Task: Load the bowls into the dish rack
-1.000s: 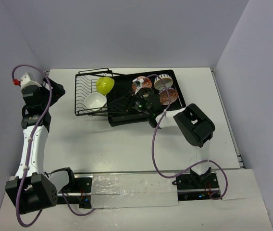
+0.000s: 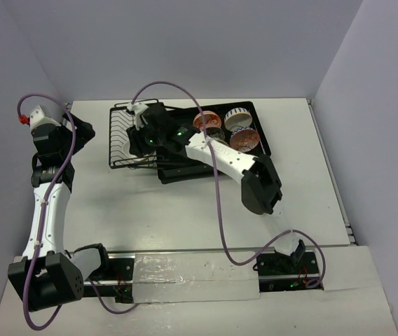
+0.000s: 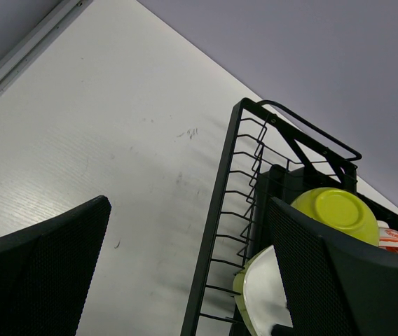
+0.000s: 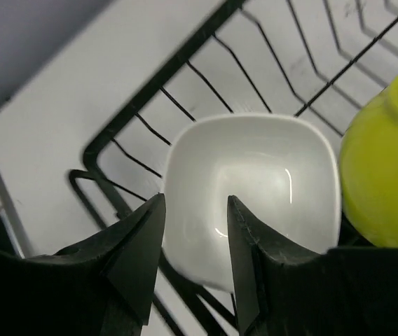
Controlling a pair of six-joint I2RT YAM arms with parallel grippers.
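The black dish rack holds a white bowl and a yellow-green bowl, which lie side by side. My right gripper is over the white bowl, part open, with its fingertips apart and nothing clearly between them; in the top view it hides most of both bowls. My left gripper stands open and empty at the table's left edge, left of the rack.
A black tray right of the rack holds several patterned bowls. The table front is clear. Grey walls close in the back and both sides.
My right gripper has risen from the tray and moved left over the rack, now covering the bowls there in the top view. The left arm is still.
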